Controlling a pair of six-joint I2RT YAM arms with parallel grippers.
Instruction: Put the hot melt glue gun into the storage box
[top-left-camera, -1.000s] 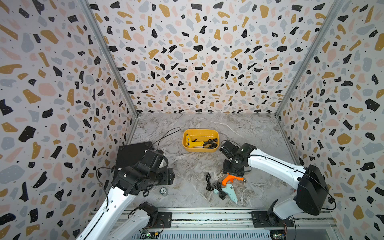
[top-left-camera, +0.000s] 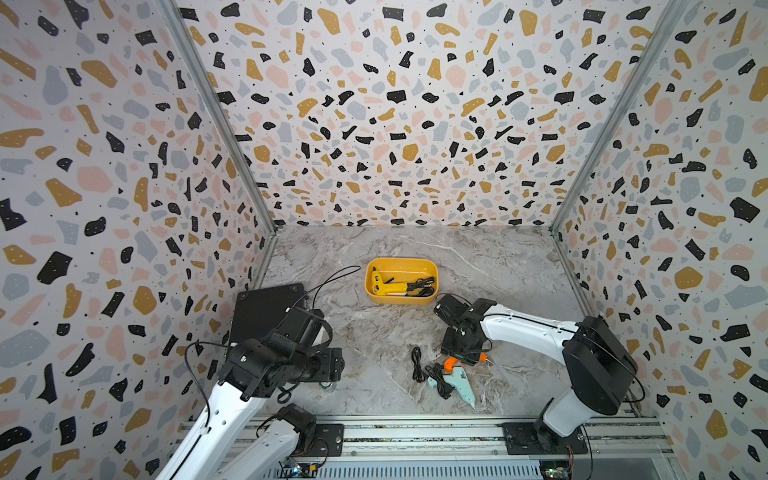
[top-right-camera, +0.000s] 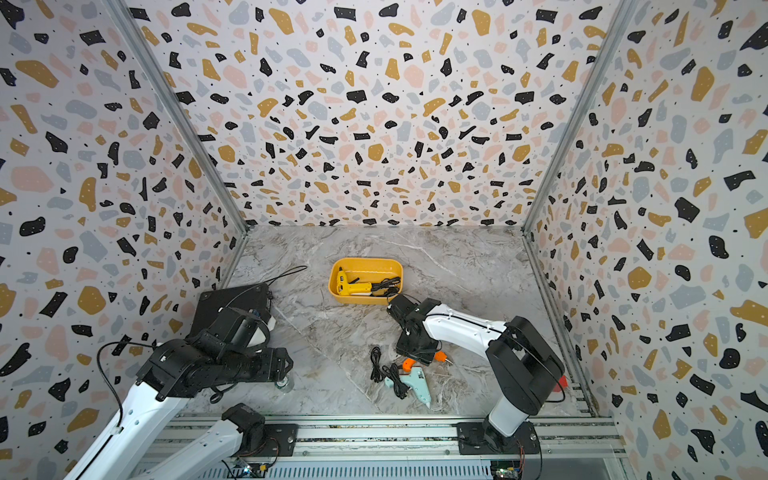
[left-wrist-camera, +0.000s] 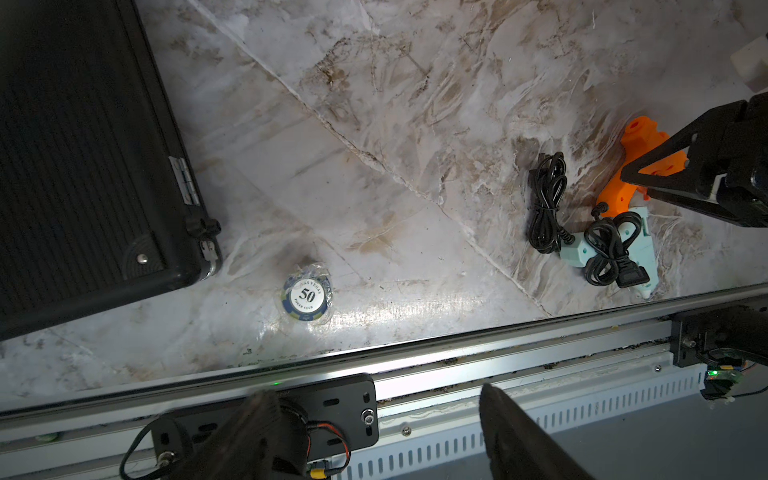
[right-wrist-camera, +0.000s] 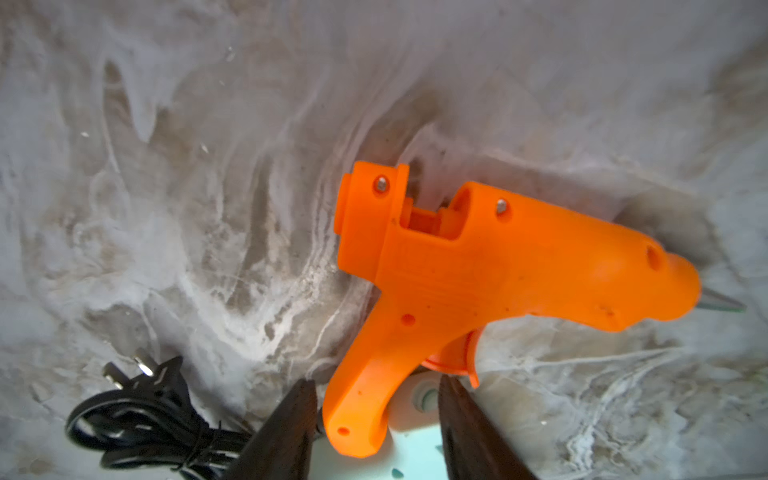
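Observation:
An orange hot melt glue gun (right-wrist-camera: 504, 264) lies on its side on the marble table, its handle over a pale blue object (left-wrist-camera: 644, 256) with a black cable. My right gripper hangs right over the handle, one blurred fingertip on each side, part open; I cannot tell contact. The yellow storage box (top-left-camera: 402, 299) stands at the back middle, holding yellow tools and black cords. At the left, my left gripper is open and empty above the table's front edge.
A black coiled cable (left-wrist-camera: 546, 204) lies left of the glue gun. A black case (left-wrist-camera: 72, 144) and a wrapped poker chip (left-wrist-camera: 307, 296) are at the left. The back and centre of the table are clear around the box.
My right gripper has moved down and slightly toward the front left, over the glue gun. The left arm has moved slightly toward the front left.

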